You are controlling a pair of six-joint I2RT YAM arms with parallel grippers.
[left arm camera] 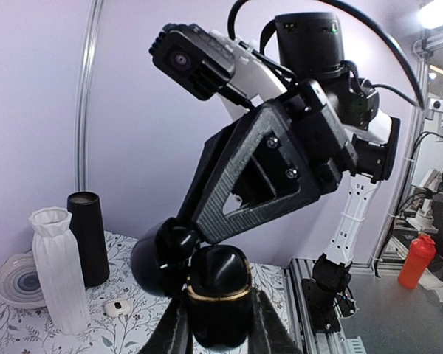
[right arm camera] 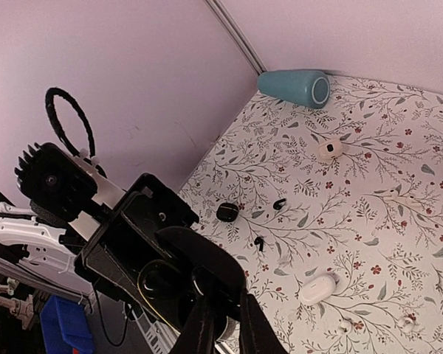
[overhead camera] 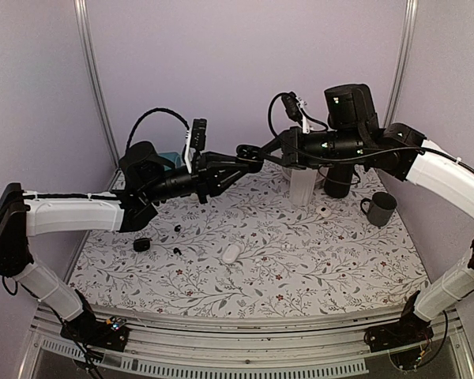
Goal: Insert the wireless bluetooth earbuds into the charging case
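A glossy black charging case (left arm camera: 220, 310) is held up above the table, my left gripper (overhead camera: 243, 164) shut on its body. Its lid (left arm camera: 161, 254) stands open, and a gold line runs along the body's rim. In the right wrist view the open case (right arm camera: 207, 258) faces the camera. My right gripper (overhead camera: 272, 150) is at the lid side, its fingers (left arm camera: 244, 199) reaching to the case edge and slightly parted. Whether they touch the lid is hard to tell. Two black earbuds (right arm camera: 279, 203) lie apart on the patterned table.
A small black rounded case (right arm camera: 227, 212) and a white case (right arm camera: 317, 289) rest on the table. Small white pieces (right arm camera: 345, 325) lie near the latter. A teal cup (right arm camera: 295, 87) lies on its side, and a white vase (left arm camera: 59, 269), a black cylinder (left arm camera: 88, 236) and a grey mug (overhead camera: 379, 208) stand around the edges.
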